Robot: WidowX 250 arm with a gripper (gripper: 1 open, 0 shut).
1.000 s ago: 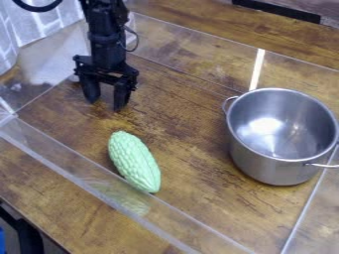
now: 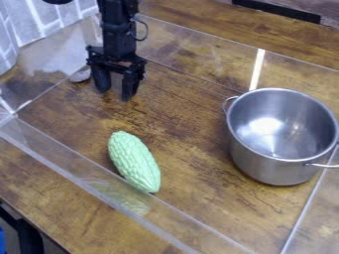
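My black gripper [image 2: 115,73] hangs low over the wooden table at the upper left, its two dark fingers apart and pointing down. A small silvery object [image 2: 79,74] is partly visible behind its left side; what it is I cannot tell. A pale green corn-shaped item [image 2: 134,160] lies in the lower middle, apart from the gripper. A large steel pot [image 2: 272,139] with side handles stands on the right.
Clear plastic edging [image 2: 93,189] runs along the near left, and a white strip [image 2: 257,69] lies behind the pot. The middle of the wooden table is clear.
The gripper has moved slightly up and back in the view. The pot and the green item have stayed where they were.
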